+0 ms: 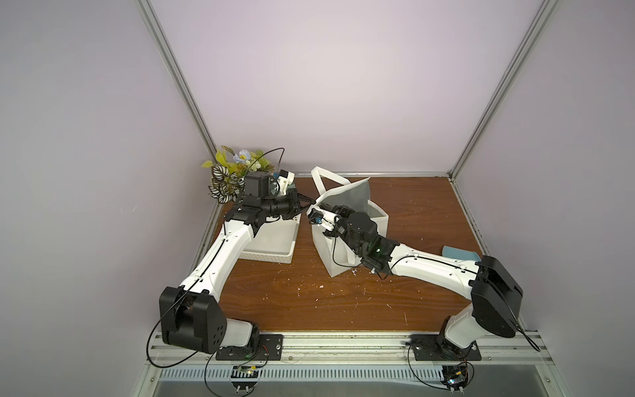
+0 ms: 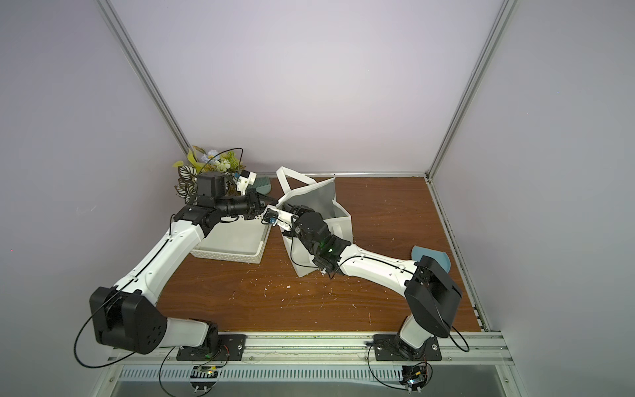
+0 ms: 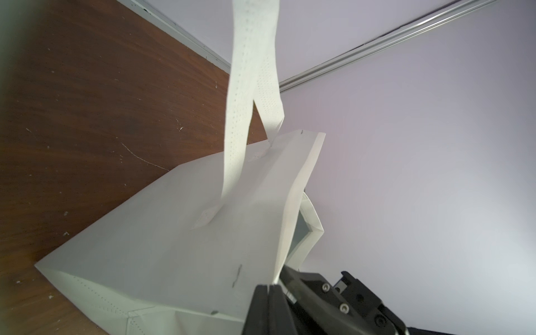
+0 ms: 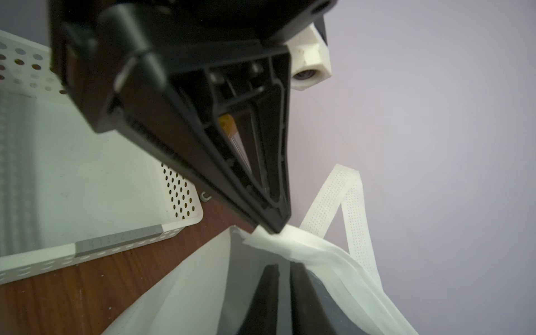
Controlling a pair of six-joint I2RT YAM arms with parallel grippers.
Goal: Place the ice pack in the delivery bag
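The white delivery bag (image 1: 325, 254) stands mid-table, a flap and handle strap (image 3: 240, 134) upright. My left gripper is shut at the flap's edge on the bag's left; in the right wrist view its fingertips touch the white rim. My right gripper is over the bag's mouth, its two dark, blurred fingers close together with a narrow gap; whether bag material sits between them is unclear. A blue pad (image 1: 461, 254), possibly the ice pack, lies at the right edge, partly hidden by my right arm.
A white perforated basket (image 1: 268, 241) lies left of the bag, with flowers (image 1: 228, 165) behind it. The table (image 1: 416, 205) is clear at the back right and along the front, apart from small scraps.
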